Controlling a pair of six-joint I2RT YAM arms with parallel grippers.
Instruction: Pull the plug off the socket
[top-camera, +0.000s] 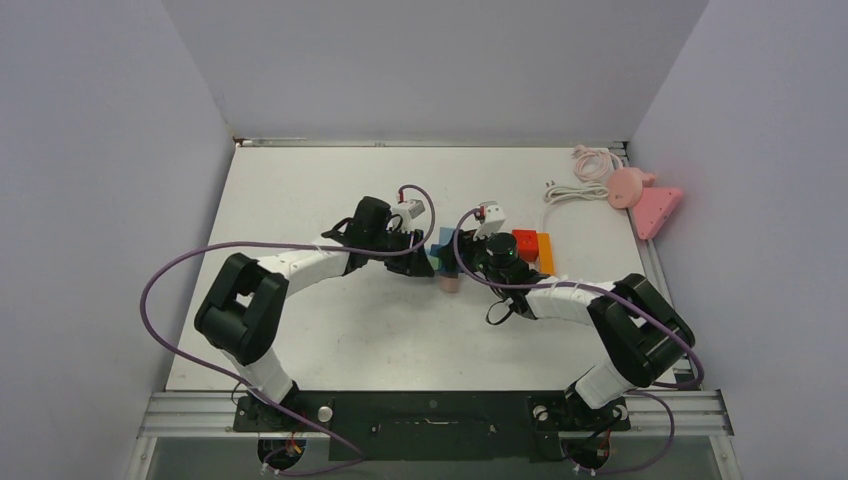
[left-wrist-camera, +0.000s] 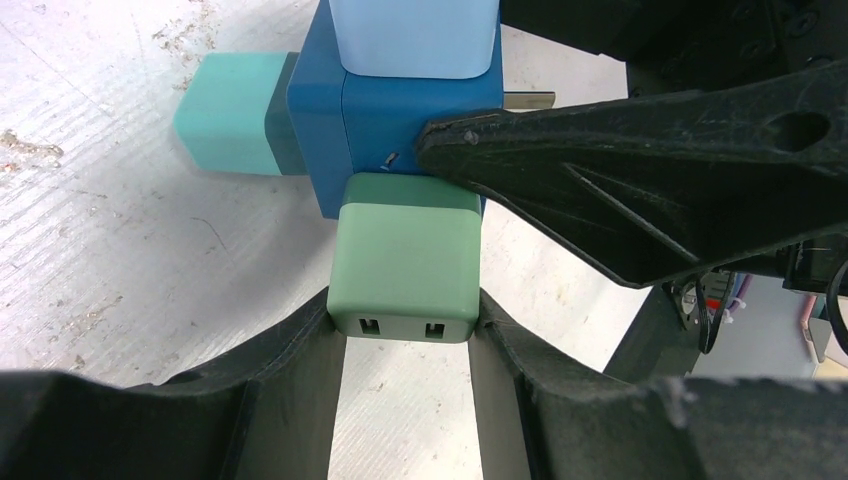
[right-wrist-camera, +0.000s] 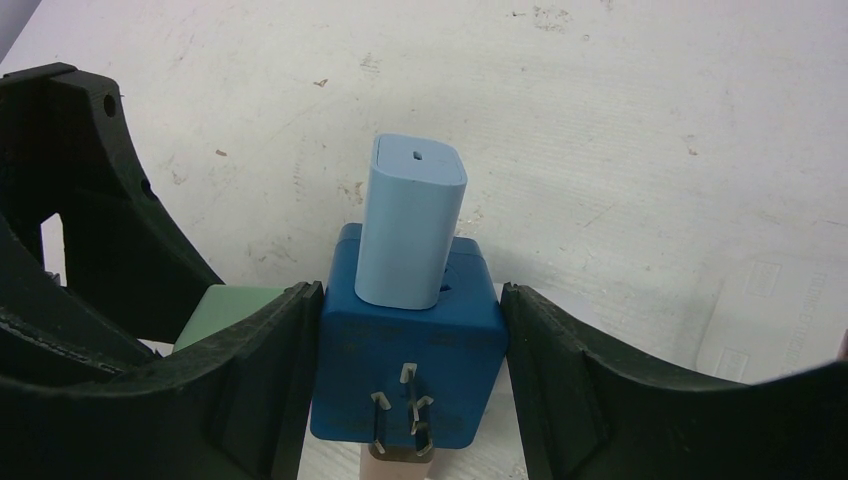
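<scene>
A blue cube socket (right-wrist-camera: 408, 350) with light blue, teal and pinkish plugs on it is held in my right gripper, shut on its sides. A green plug (left-wrist-camera: 404, 250) sits against one face of the socket, and my left gripper is shut on it. In the left wrist view the right gripper's black finger crosses in front of the socket; whether the green plug is still fully seated is hard to tell. In the top view both grippers meet around the socket at the table's centre.
A red block (top-camera: 525, 240) and orange strip (top-camera: 545, 252) lie right of the right gripper. Coiled white cables (top-camera: 580, 192) and pink adapters (top-camera: 655, 208) are at the back right. The table's left and front areas are clear.
</scene>
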